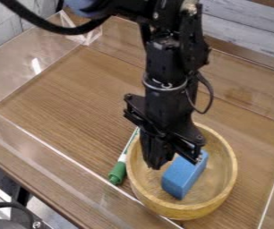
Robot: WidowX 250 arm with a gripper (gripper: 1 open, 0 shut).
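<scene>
My black gripper [158,152] hangs over a round tan bowl [218,195], its tip reaching inside the rim at the back left. A blue block [183,179] lies in the bowl, just below and right of the gripper, partly behind it. The gripper looks shut, with nothing visible between its fingers. A green-and-white marker [120,166] lies on the wooden table just left of the bowl.
The wooden table [68,107] is otherwise clear to the left and behind, with clear raised edging along its left and front sides. A white wall stands at the back. Dark cables show at the lower left.
</scene>
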